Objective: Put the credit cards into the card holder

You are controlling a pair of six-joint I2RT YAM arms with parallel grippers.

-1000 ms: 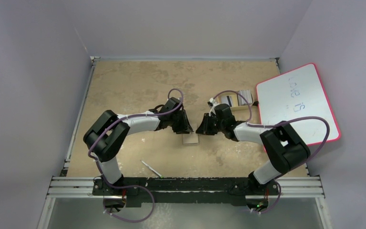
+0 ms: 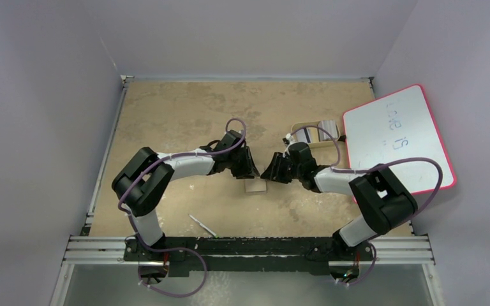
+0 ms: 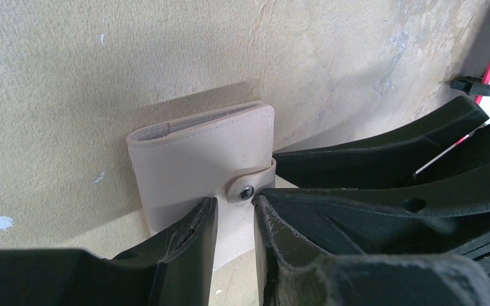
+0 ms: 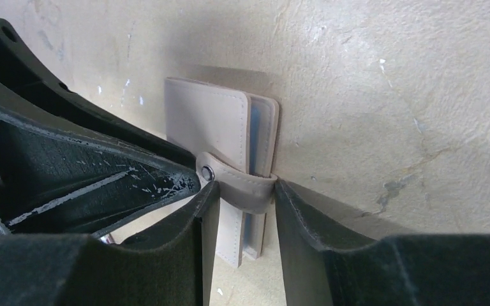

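Note:
A beige card holder (image 2: 255, 187) lies on the table between my grippers. Its snap strap runs over one side; the right wrist view shows a blue layer between its leather flaps. My left gripper is part open just over the holder at the strap. My right gripper is open, with its fingertips either side of the strap's folded end (image 4: 252, 194); the other gripper reaches in beside it. Light and dark cards (image 2: 327, 129) sit in a tray (image 2: 322, 144) at the back right.
A whiteboard (image 2: 392, 127) covers the right side. A white marker (image 2: 202, 224) lies at the front left. The back and left of the table are otherwise clear.
My right arm has shifted very slightly around the holder; my left arm looks unmoved in the top view. The holder stays in place.

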